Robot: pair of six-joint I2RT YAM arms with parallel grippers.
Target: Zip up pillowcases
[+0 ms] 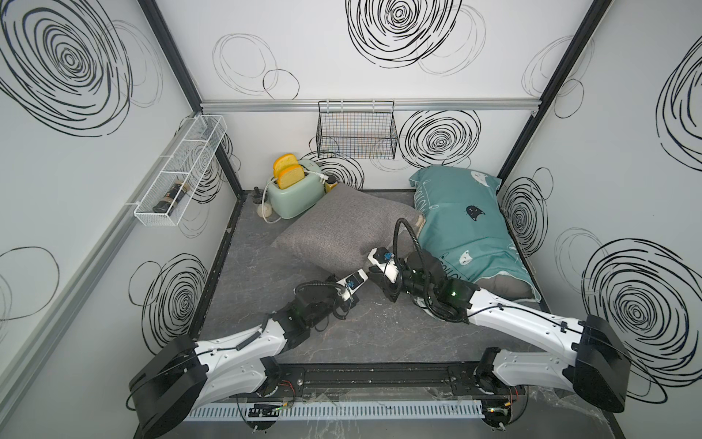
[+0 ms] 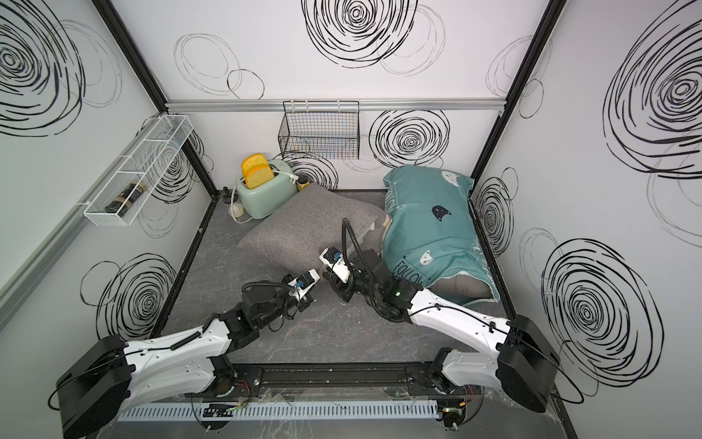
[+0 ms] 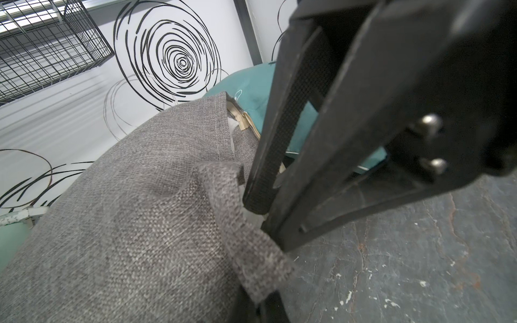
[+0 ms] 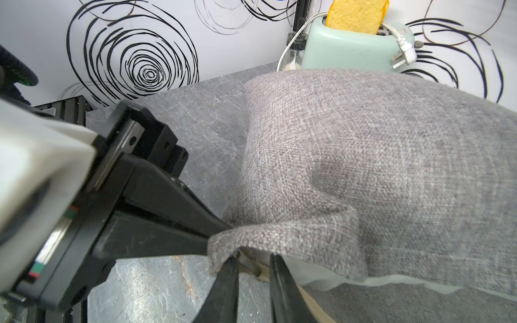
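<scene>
The grey pillowcase [image 1: 340, 223] lies at an angle, its opening with white lining and beige zipper strip visible in the right wrist view [image 4: 377, 134]. My left gripper is shut on the pillowcase's front corner, whose folded flap hides its fingertips; in the right wrist view it comes in from the left. My right gripper is at that same corner, just beside the left one, with its fingers slightly apart below the beige strip and nothing clearly held. Its black body fills much of the left wrist view's right side.
A teal pillowcase [image 1: 460, 212] with grey showing at its end lies at the right. A mint toaster [image 1: 296, 194] with yellow slices and a white cable stands at the back left. Wire baskets [image 1: 357, 131] hang on the walls. The floor at front left [image 1: 241, 307] is clear.
</scene>
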